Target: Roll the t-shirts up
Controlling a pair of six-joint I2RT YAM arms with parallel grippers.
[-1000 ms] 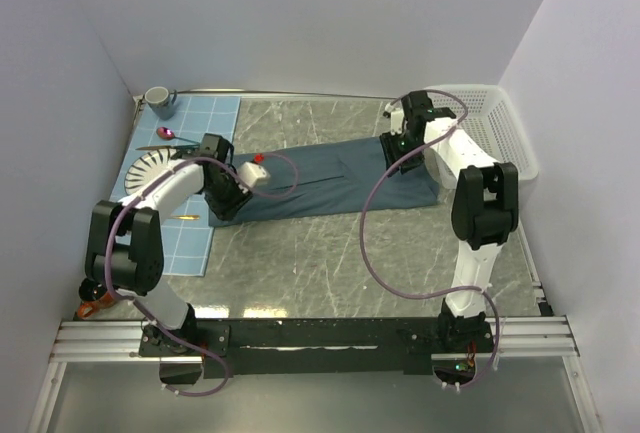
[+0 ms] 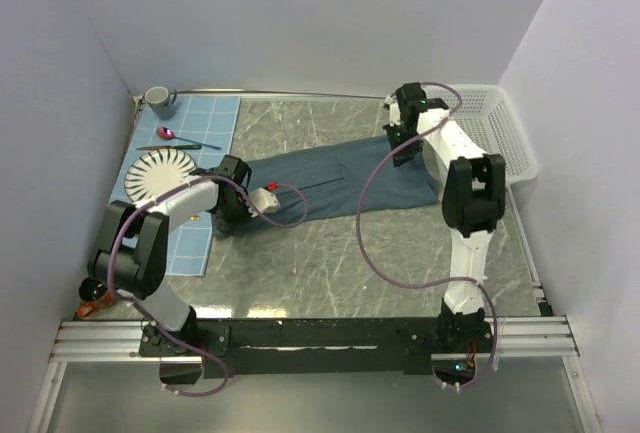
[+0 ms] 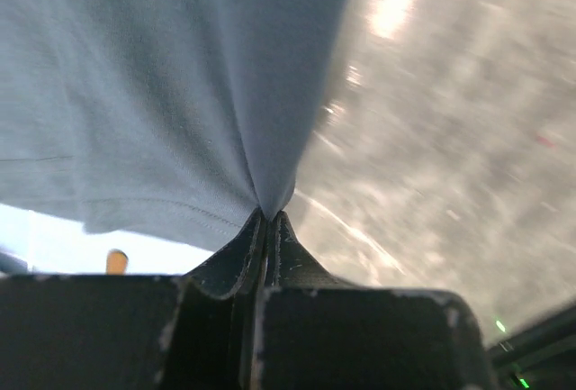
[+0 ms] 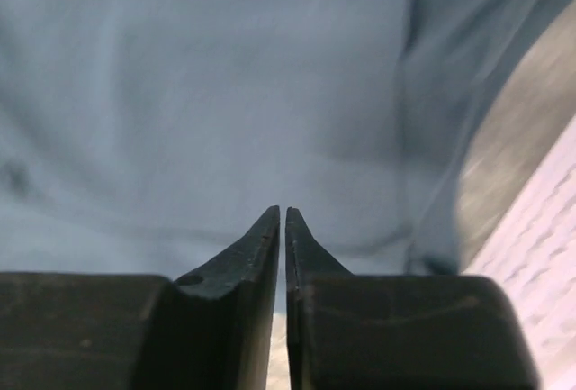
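Observation:
A grey-blue T-shirt (image 2: 335, 183) lies spread lengthwise across the marble table, with folds along its surface. At its left end, my left gripper is shut, pinching a gathered edge of the fabric (image 3: 180, 93) at its fingertips. Over the shirt's right end is my right gripper, its fingertips close together with a narrow gap and no cloth visible between them. The shirt (image 4: 270, 93) fills most of the right wrist view, somewhat blurred.
A blue tiled mat (image 2: 185, 263) holds a striped plate (image 2: 150, 168), cutlery and a mug (image 2: 160, 101) on the left. A white basket (image 2: 505, 143) adjoins the shirt's right end. Bare table lies in front of the shirt.
My left gripper has moved toward the front, and the shirt's left end now reaches slightly further forward. My right gripper has shifted slightly toward the back.

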